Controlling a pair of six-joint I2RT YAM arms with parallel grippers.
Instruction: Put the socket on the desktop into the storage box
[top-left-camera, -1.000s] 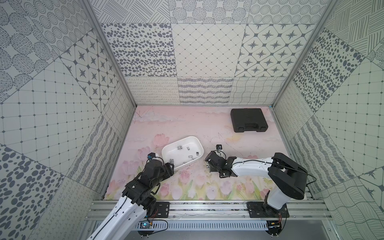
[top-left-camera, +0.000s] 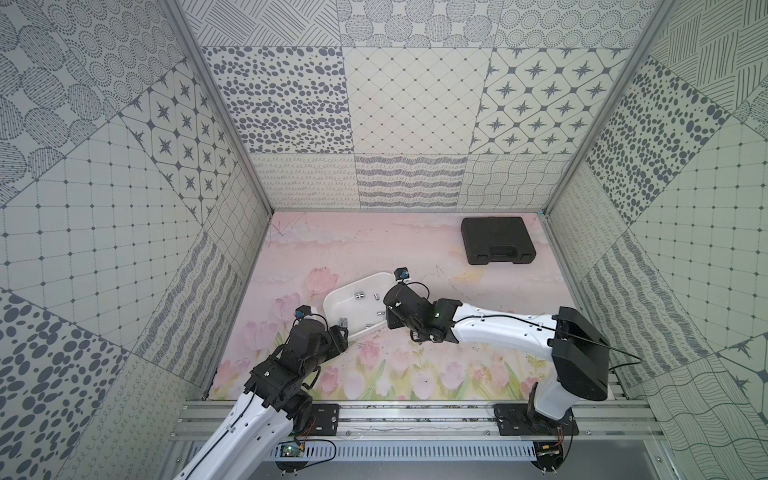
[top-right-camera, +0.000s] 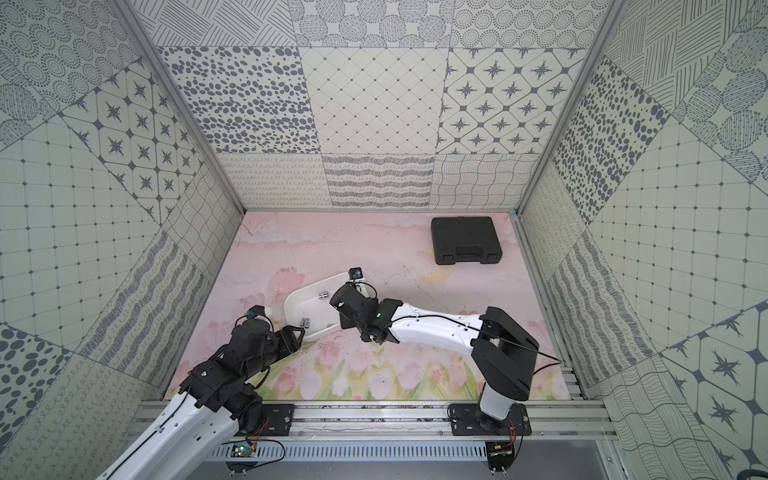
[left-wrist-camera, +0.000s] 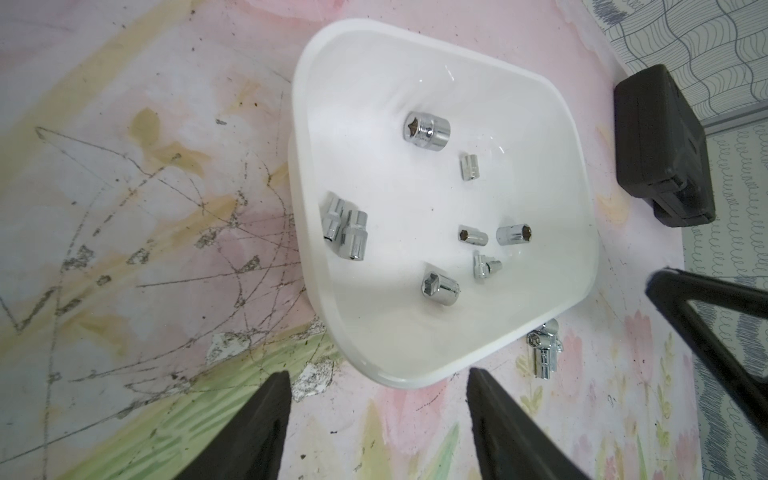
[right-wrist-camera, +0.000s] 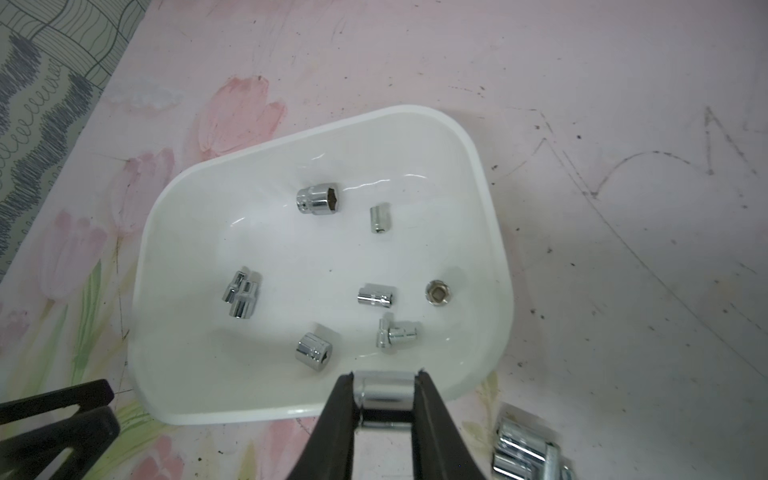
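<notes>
The white storage box (right-wrist-camera: 320, 248) lies on the pink flowered desktop (top-left-camera: 376, 232) with several chrome sockets inside. Between my right gripper's (right-wrist-camera: 384, 400) fingers is a chrome socket (right-wrist-camera: 384, 388), held above the box's near edge in the right wrist view. A small cluster of loose sockets lies on the desktop just outside the box, also visible in the left wrist view (left-wrist-camera: 544, 352). My left gripper stands open at the box's near edge, its fingers apart with nothing between them.
A closed black case (top-left-camera: 497, 240) stands at the back right. The back left of the desktop is clear. The right arm reaches across the right front of the desktop, close to my left gripper.
My right arm has risen and moved left toward the box, from over the loose sockets. The left arm and the box have not visibly moved.
</notes>
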